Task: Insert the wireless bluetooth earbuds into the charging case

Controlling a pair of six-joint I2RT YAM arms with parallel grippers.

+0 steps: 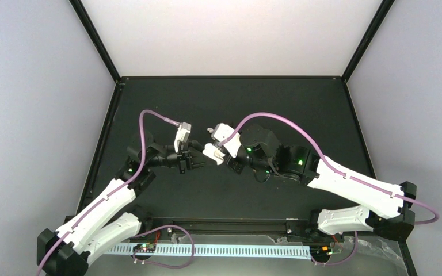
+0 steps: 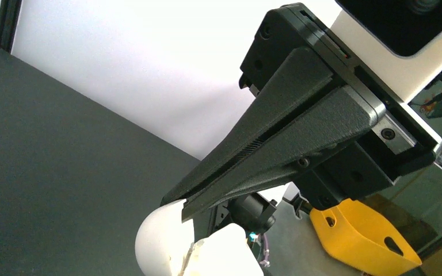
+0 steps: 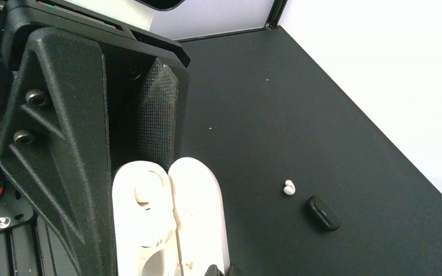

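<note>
The white charging case hangs in the air, its lid swung open beside the base. My left gripper is shut on the case, its mesh pad showing behind it. My right gripper is shut at the lid's end, with the lid's edge between its fingertips. Inside the base, rounded white shapes and hollows show; whether an earbud sits there I cannot tell. A small white earbud lies on the dark table beyond the case.
Close to that earbud lies a black oblong object. A yellow bin stands off the table in the left wrist view. The dark tabletop in front of the grippers is clear.
</note>
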